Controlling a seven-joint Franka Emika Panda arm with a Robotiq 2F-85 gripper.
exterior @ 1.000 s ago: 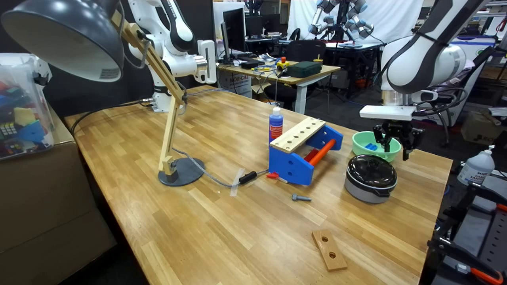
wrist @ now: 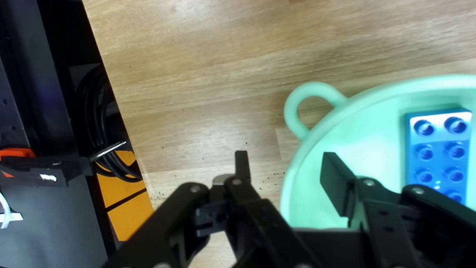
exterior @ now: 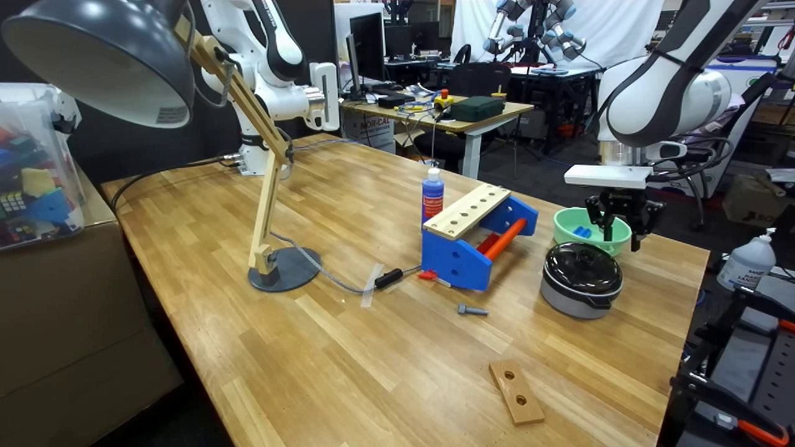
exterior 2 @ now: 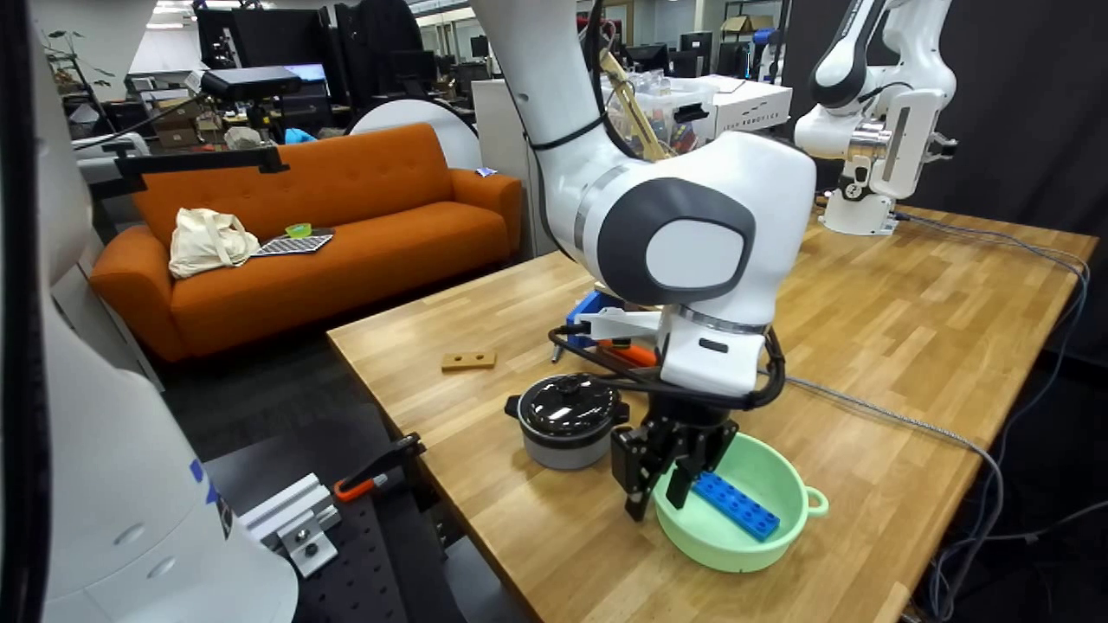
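A mint-green bowl (exterior 2: pixel 735 555) with small loop handles stands on the table, with a blue studded brick (exterior 2: pixel 737 505) lying inside. Pointing down at the bowl's edge, my gripper has its fingers apart. In the wrist view one black finger (wrist: pixel 242 167) shows outside the rim and the other finger (wrist: pixel 337 183) over the inside, with the bowl's wall passing through the gap. Whether either finger touches the wall cannot be made out. Part of the brick is hidden behind the gripper in the wrist view.
A grey pot with a black lid (exterior: pixel 582 279) stands close beside the bowl. Farther off are a blue toy bench (exterior: pixel 456 261), a grey bolt (exterior: pixel 472 310) and a wooden strip with two holes (exterior: pixel 516 392). The table's edge (wrist: pixel 129 134) runs near the gripper.
The bowl and the brick in it have shifted very slightly, downward and to the right in exterior view 1. The arm stands almost where it was.
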